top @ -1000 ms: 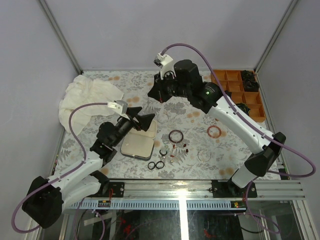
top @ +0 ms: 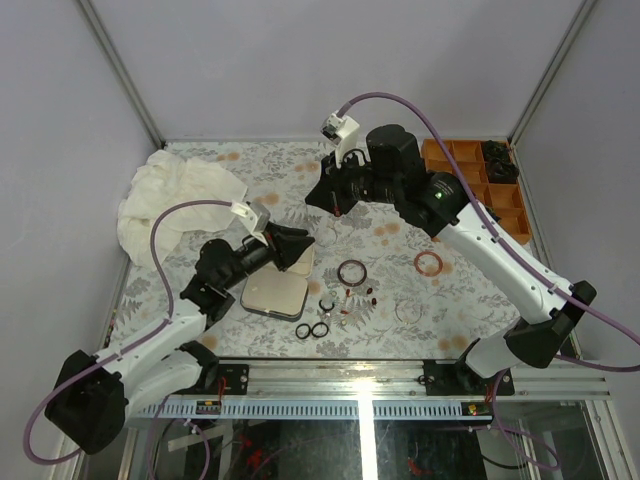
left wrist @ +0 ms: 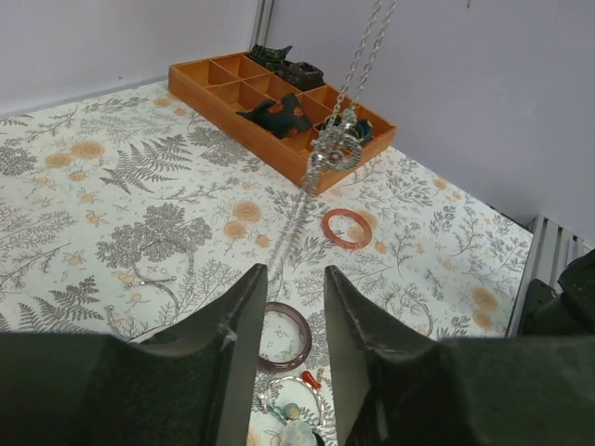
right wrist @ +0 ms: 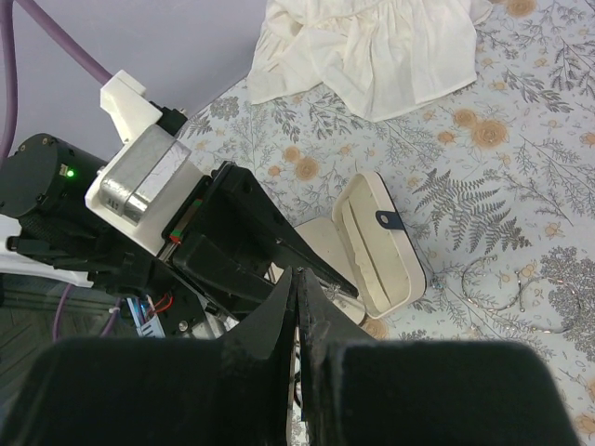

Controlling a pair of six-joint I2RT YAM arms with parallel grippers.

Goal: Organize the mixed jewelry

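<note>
My left gripper stands part open over the jewelry box, a gap showing between its fingertips. A blurred silver chain [left wrist: 337, 149] drops from above the left wrist view, and its low end comes near the left fingertips; its top end is out of view. Higher and farther back, my right gripper is shut, with no item clearly visible between its fingers. A silvery bit [right wrist: 332, 291] shows by the left fingertips. The cream box [top: 275, 292] lies with its lid raised. A dark bangle [top: 352, 273] and small rings [top: 312, 330] lie to its right.
An orange compartment tray [top: 465, 155] holding dark items is at the back right. A reddish bangle [top: 428, 264] and a thin bracelet [top: 408, 313] lie on the patterned cloth. White fabric [top: 175, 200] is bunched at the back left. The cloth's right front is mostly free.
The right gripper has shifted a little to the right and slightly down in the top view. The left gripper's fingers are closer together than a second ago; its arm has barely moved.
</note>
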